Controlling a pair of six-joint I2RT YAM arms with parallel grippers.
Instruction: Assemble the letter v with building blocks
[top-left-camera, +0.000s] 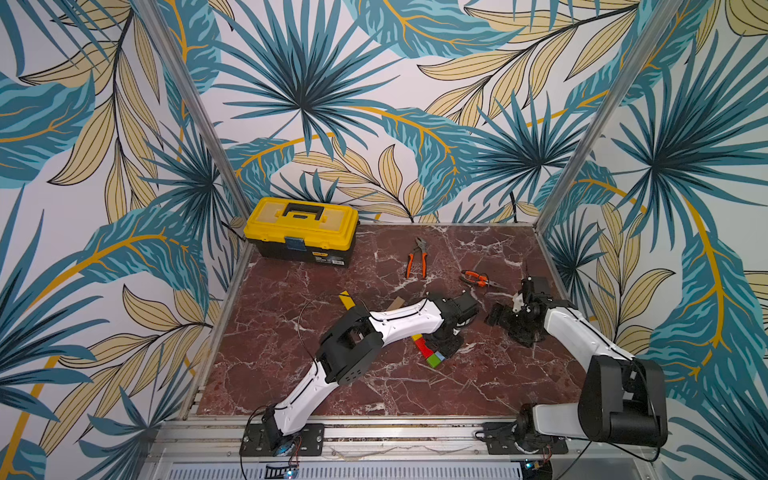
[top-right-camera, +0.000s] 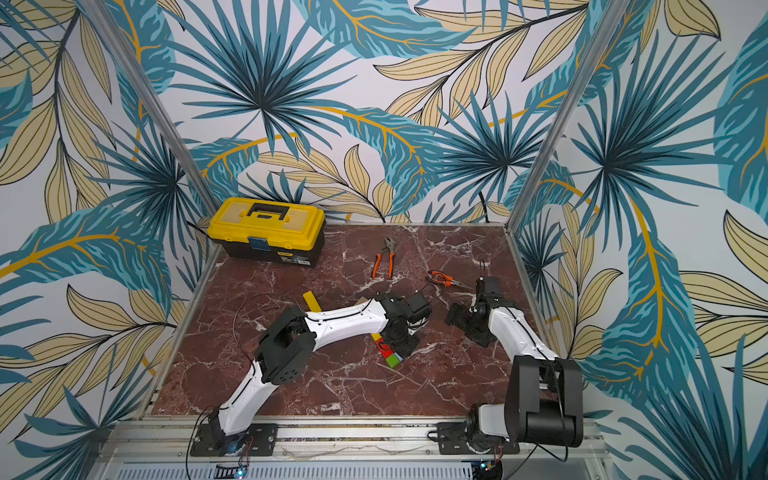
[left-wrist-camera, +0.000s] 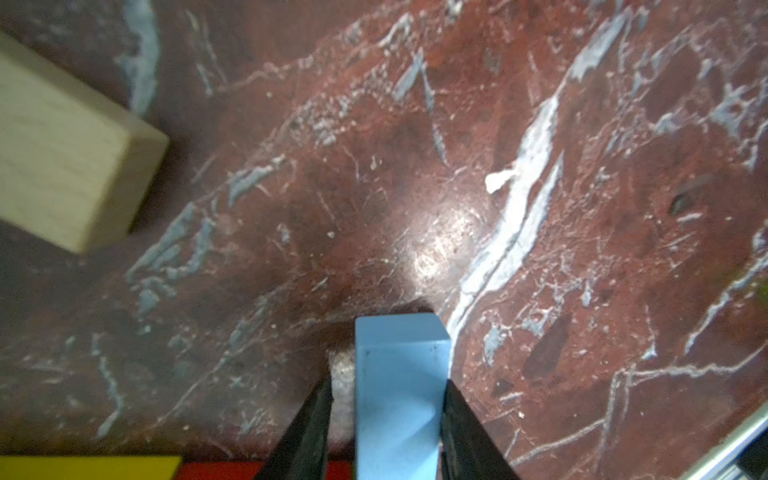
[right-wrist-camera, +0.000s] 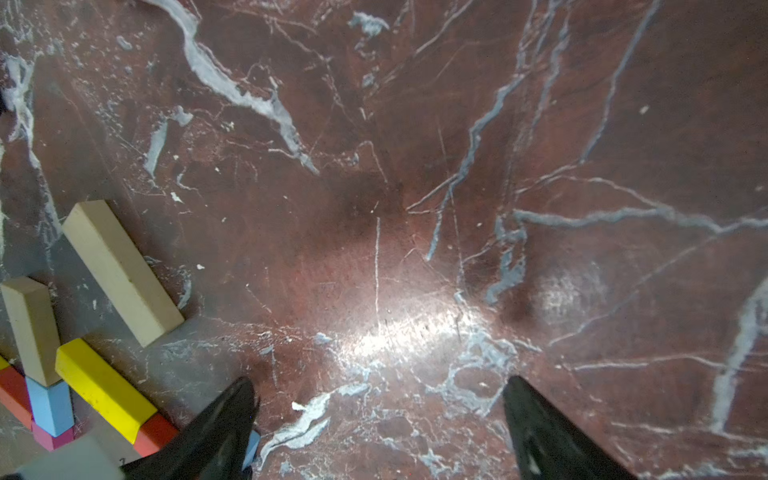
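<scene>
A light blue block (left-wrist-camera: 400, 400) lies on the table between the fingers of my left gripper. In the left wrist view a gap shows on the block's left side, while the right finger looks close against it. A green block, a red block (left-wrist-camera: 224, 470) and a yellow block (left-wrist-camera: 88, 468) form a row beside it. From the top left, the blue block touches or nearly touches the green block (top-left-camera: 434, 361) at the end of that row. My right gripper is open and empty, over bare table. The left arm hides part of the blocks.
Wooden blocks (right-wrist-camera: 124, 272) lie beyond the row; another yellow block (top-left-camera: 346, 300) is farther left. Pliers (top-left-camera: 417, 260), orange-handled pliers (top-left-camera: 478, 278) and a yellow toolbox (top-left-camera: 302, 228) sit at the back. The front right of the table is clear.
</scene>
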